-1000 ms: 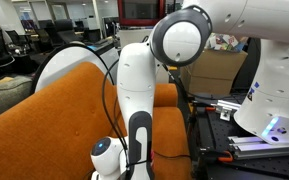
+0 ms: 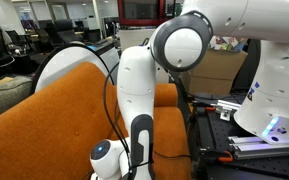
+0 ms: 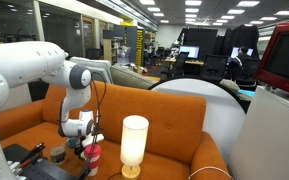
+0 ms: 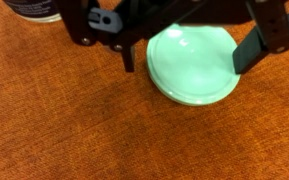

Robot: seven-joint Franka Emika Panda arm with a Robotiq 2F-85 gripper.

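In the wrist view, my gripper stands open, with a finger to either side of a round mint-green dish or lid (image 4: 194, 68). The dish rests on the orange cloth seat, and part of its upper edge is hidden by the gripper. Whether the fingers touch it, I cannot tell. Exterior view 1 crops the fingertips below its lower edge, leaving the white wrist (image 2: 109, 158) in sight.
A lit white lamp (image 3: 134, 140) stands on the orange couch (image 3: 174, 115). Close to the arm are a red-and-white container (image 3: 92, 158) and a small jar (image 3: 57, 154). A dark-labelled container (image 4: 29, 8) shows at the wrist view's upper left. Cloth below the dish is clear.
In exterior view 1, the wrist has come down slightly over the last second. The surroundings look the same.
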